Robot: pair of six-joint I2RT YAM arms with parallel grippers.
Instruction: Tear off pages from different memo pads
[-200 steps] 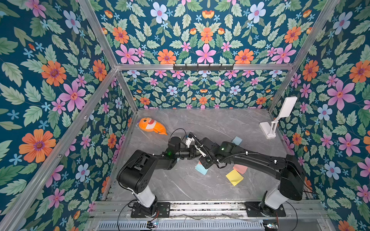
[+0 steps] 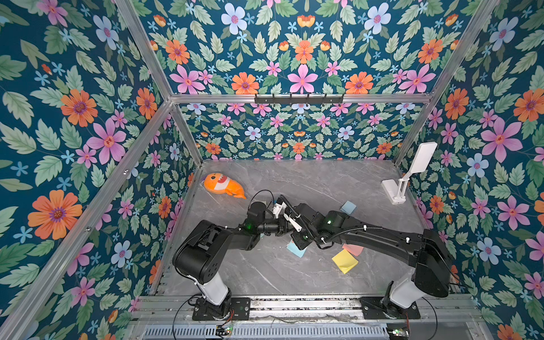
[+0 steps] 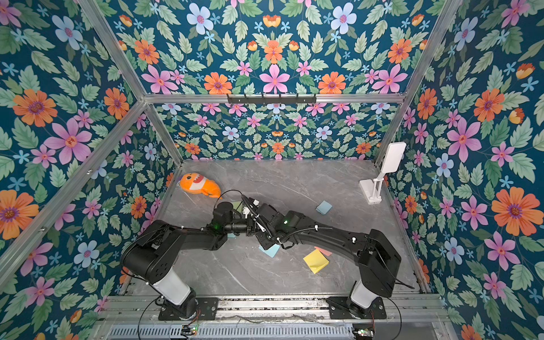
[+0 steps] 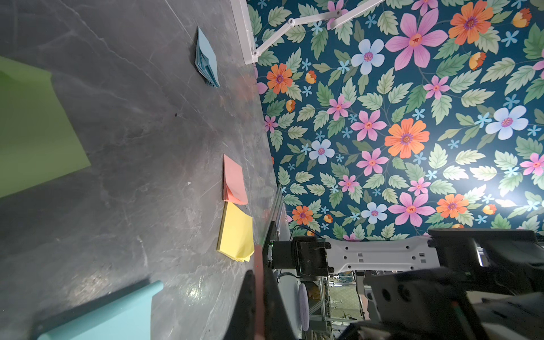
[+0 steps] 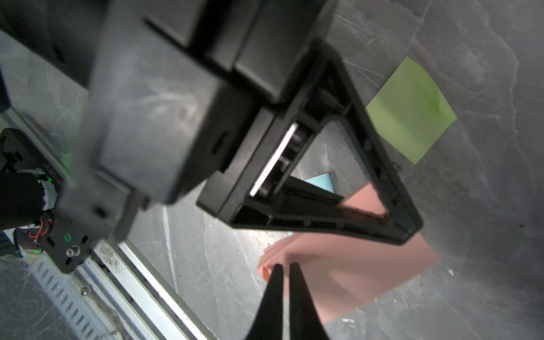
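A thin pink sheet hangs above the table, seen edge-on in the left wrist view, where my left gripper is shut on it. Several layers and a folded corner show at its edge in the right wrist view. There my right gripper stands shut with its tips at this edge; whether paper is between them is unclear. The grippers meet over the table's middle. On the table lie a yellow pad (image 2: 344, 261), a pink pad (image 2: 354, 249) and a grey-blue pad (image 2: 348, 207).
A light blue sheet (image 3: 269, 250) lies below the arms, and a green sheet (image 5: 410, 110) lies behind them. An orange plush toy (image 2: 222, 184) rests back left, a white lamp (image 2: 395, 191) back right. The front middle is clear.
My right arm shifted slightly and came back near its earlier pose. Pink that showed beside the light blue sheet is now mostly hidden in the top left view. My left arm is nearly still.
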